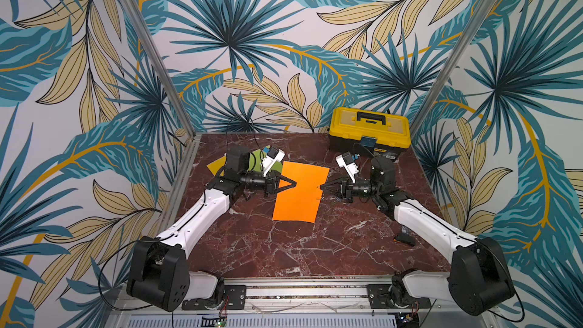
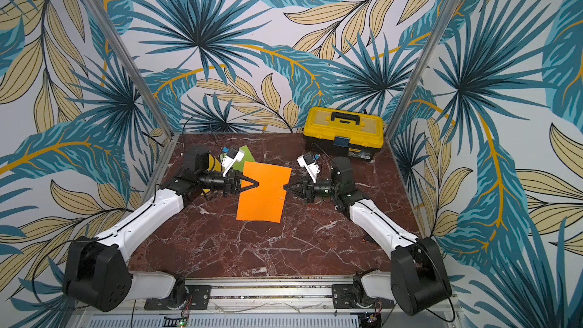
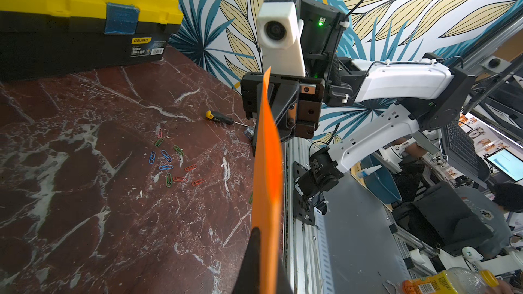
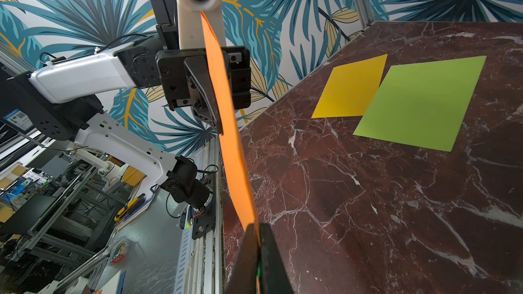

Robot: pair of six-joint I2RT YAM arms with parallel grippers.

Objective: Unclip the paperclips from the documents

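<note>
An orange sheet [image 1: 301, 200] hangs upright between my two grippers, appearing edge-on in both wrist views. My left gripper [image 1: 294, 184] is shut on it near its left side, and my right gripper [image 1: 322, 186] is shut on it at the right edge. In the right wrist view a small green piece [image 4: 258, 266], perhaps a paperclip, shows at the right fingertips, partly hidden. Loose coloured paperclips [image 3: 166, 158] lie on the marble table. A yellow sheet [image 4: 346, 89] and a green sheet [image 4: 416, 103] lie flat at the back left.
A yellow-lidded toolbox [image 1: 369, 127] stands at the back right. A screwdriver [image 3: 220, 117] lies on the table near the right arm. The front middle of the marble table [image 2: 212, 249] is clear.
</note>
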